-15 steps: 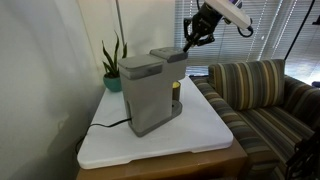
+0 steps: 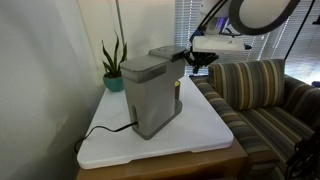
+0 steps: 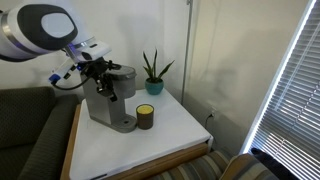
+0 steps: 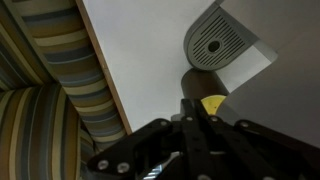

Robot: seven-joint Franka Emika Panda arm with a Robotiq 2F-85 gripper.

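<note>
A grey coffee machine (image 2: pixel 150 102) stands on the white table, its upper head (image 3: pixel 120 76) jutting out over a round drip tray (image 4: pixel 214 46). Next to that tray is a brown mug (image 3: pixel 145 118) with a yellow inside, which shows partly in the wrist view as the mug (image 4: pixel 199 84) behind my fingertips. My gripper is shut, and nothing shows between its fingers. In exterior view 1 the gripper (image 2: pixel 194 68) hangs beside the machine's head, above the table's right side. How far it is from the head is hard to tell.
A teal-potted plant (image 3: pixel 154 78) stands at the table's far side. A black cord (image 2: pixel 103 129) runs from the machine across the table. A striped sofa (image 2: pixel 250 88) borders the table, whose surface (image 3: pixel 190 120) is clear beyond the mug.
From above the edge of the machine's head, my gripper has come down. The machine has shifted slightly; the mug has stayed put.
</note>
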